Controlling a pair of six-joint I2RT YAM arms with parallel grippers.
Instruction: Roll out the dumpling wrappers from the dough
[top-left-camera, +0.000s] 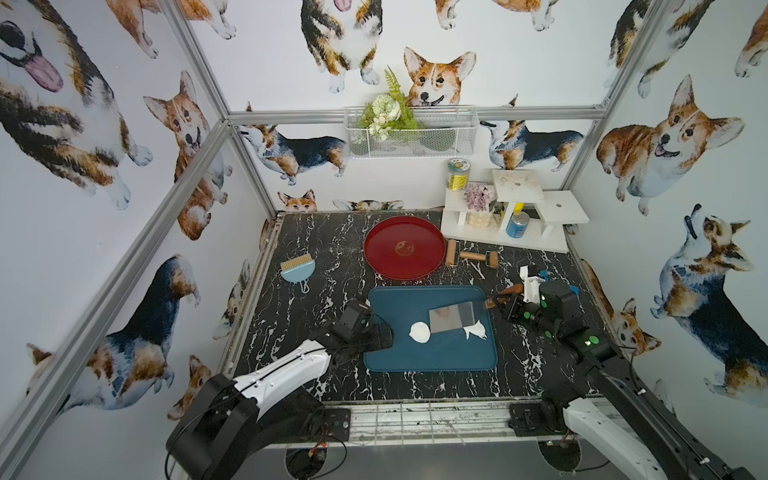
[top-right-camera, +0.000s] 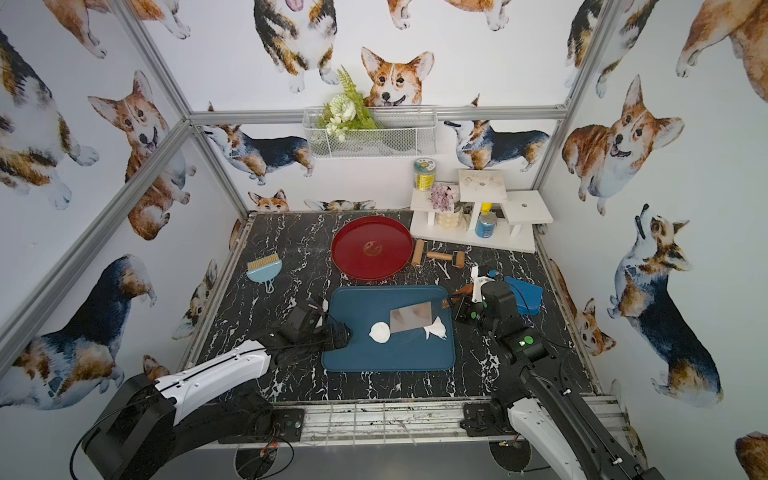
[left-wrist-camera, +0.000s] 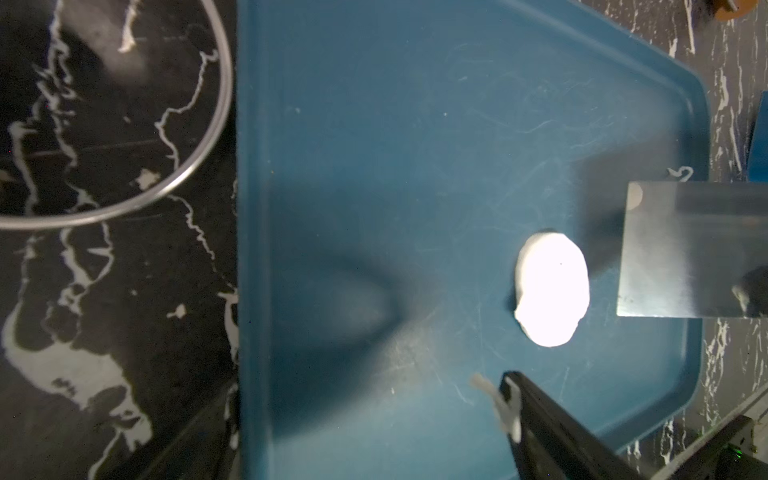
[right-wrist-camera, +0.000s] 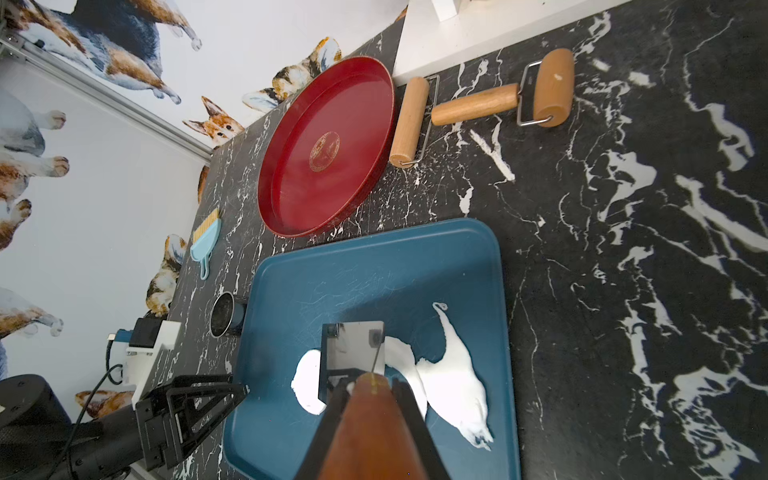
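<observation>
On the blue tray (top-left-camera: 432, 300) lies a rounded white dough piece (left-wrist-camera: 552, 289). Further right is more white dough (right-wrist-camera: 456, 388), drawn out into a thin tail. My right gripper is shut on the brown handle of a metal scraper (top-left-camera: 452, 317), whose flat blade hangs over the tray between the dough pieces; in the right wrist view the blade hides part of the dough. At the tray's left edge my left gripper (top-left-camera: 382, 336) stands open and empty, its fingers (left-wrist-camera: 544, 432) apart from the rounded dough.
Behind the tray lies a red round plate (top-left-camera: 405, 248), with a wooden roller (top-left-camera: 472, 256) beside it. A brush with dustpan (top-left-camera: 297, 268) sits at the left. White stands (top-left-camera: 520, 188) fill the back right, and a blue object (top-right-camera: 524, 296) lies near the right arm.
</observation>
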